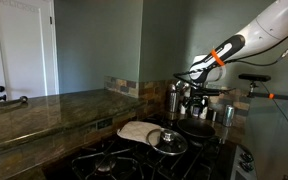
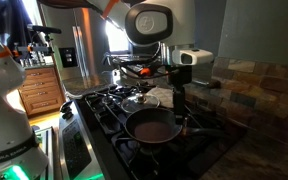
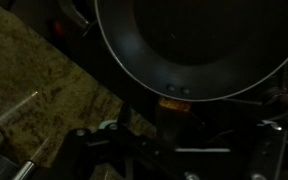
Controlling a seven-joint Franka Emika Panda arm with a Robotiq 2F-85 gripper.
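Observation:
A dark frying pan (image 2: 154, 125) rests on the stove, its handle (image 2: 202, 132) pointing to the right in exterior view 2. In the wrist view the pan (image 3: 199, 40) fills the upper part, and the base of its handle (image 3: 172, 122) runs down between my fingers. My gripper is open above that handle, with nothing held; whether it touches the handle cannot be told. From the side, the gripper (image 1: 194, 98) shows small and dark over the pan (image 1: 197, 128).
A glass lid (image 1: 167, 141) lies on the burners beside the pan. Behind it is a pale cloth (image 1: 139, 131). Bottles and canisters (image 1: 205, 108) stand by the back wall near the arm. The long stone counter (image 1: 54, 115) is mostly clear.

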